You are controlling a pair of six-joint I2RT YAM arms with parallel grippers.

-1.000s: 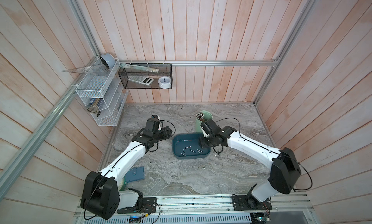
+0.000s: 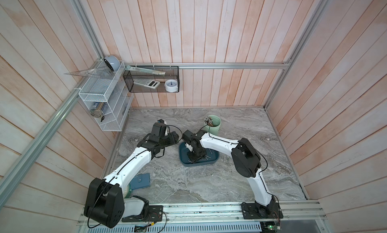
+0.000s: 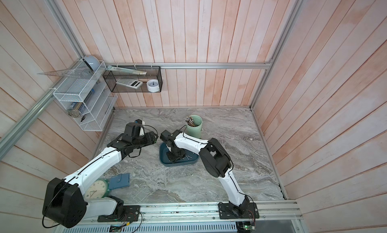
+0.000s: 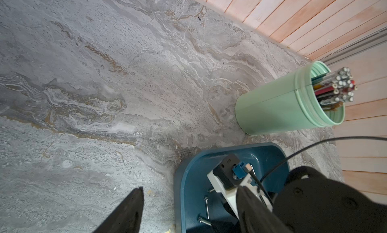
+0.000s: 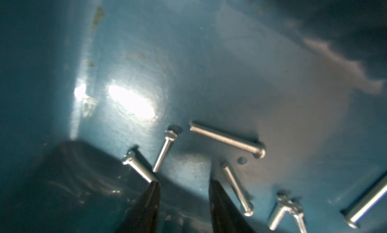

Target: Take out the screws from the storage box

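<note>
The blue storage box stands mid-table, with loose metal screws on its floor. My right gripper is low inside the box, open, its fingertips apart with no screw held. In the right wrist view, a short screw lies by the left fingertip and another screw is beside the right fingertip. Farther off are a small screw, a long screw, a pair of screws and a thick screw. My left gripper hangs left of the box, open and empty.
A green cup holding pencils stands behind the box. Several small metal pieces lie on the table to its right. A blue notebook lies front left. The table's front middle and right side are mostly clear.
My right gripper has moved left from the box's right edge and down into the box, over the screws at its left part. The left arm has stayed still.
</note>
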